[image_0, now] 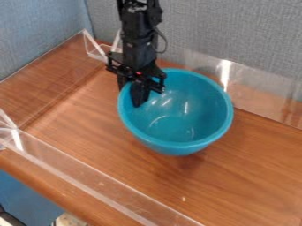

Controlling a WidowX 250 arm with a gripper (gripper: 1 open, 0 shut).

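Note:
A teal plastic bowl (177, 122) is held slightly tilted toward the camera over the wooden surface. My black gripper (141, 86) reaches down from the top and is shut on the bowl's upper left rim, its fingers at that edge. The fingertips are partly hard to make out against the dark arm.
Clear plastic walls border the wooden tabletop (224, 194), along the back and the front left. A grey textured panel (242, 35) stands behind. Bare wood lies left and right of the bowl.

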